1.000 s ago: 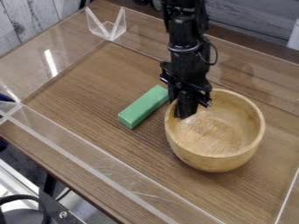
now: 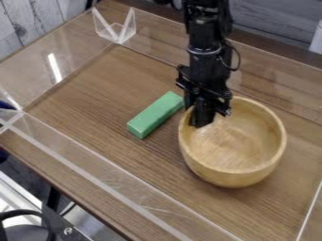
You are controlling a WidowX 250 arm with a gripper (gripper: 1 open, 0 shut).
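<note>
A black robot arm reaches down from the top centre to my gripper (image 2: 201, 111), which is closed on the rim of a large tan wooden bowl (image 2: 236, 151) at its upper left edge. Dark fingers hide that part of the rim. A green rectangular block (image 2: 153, 116) lies on the wooden table just left of the bowl, angled from lower left to upper right.
A clear plastic piece (image 2: 115, 24) stands at the top left. Clear strips run along the table's left side, and black cables (image 2: 28, 226) lie at the lower left. The table's middle left is bare.
The gripper and arm have shifted very slightly, with the bowl's rim still held. The block looks unmoved.
</note>
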